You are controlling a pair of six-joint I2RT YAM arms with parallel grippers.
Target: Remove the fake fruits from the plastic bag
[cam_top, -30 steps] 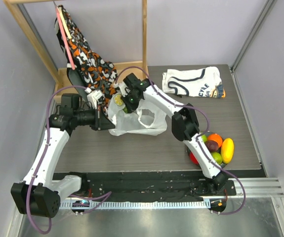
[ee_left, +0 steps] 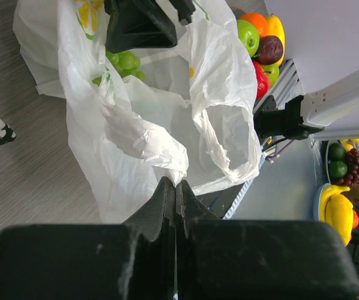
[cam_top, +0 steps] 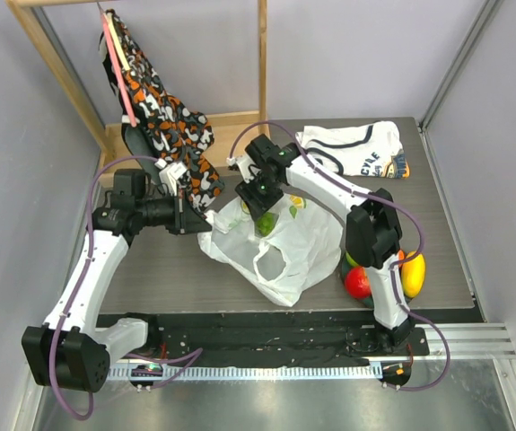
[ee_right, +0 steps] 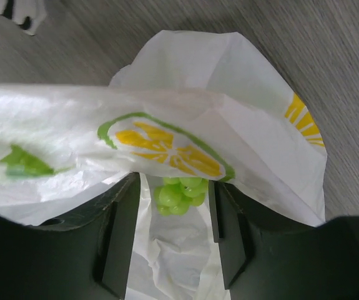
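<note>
A white plastic bag [cam_top: 302, 242] lies spread on the table with its handle loop toward the front. My left gripper is shut on a thin gathered edge of the bag at its left side. Inside the bag are green grapes, seen also as green grapes [ee_right: 180, 196] in the right wrist view. My right gripper stands open over the bag, its fingers apart on either side of the grapes. A printed fold of the bag passes across the view just ahead of the fingertips and covers part of the grapes.
At the table's right front, a bowl holds several fruits, among them a red one [cam_top: 357, 283], with a yellow fruit [cam_top: 413, 275] at its edge. A folded white cloth [cam_top: 354, 149] lies at the back. Patterned fabric [cam_top: 163, 99] hangs from a wooden rack at the left.
The right gripper has moved to the right and slightly forward. The bag has spread open toward the front and right, and the grapes now show. The left arm has stayed put.
</note>
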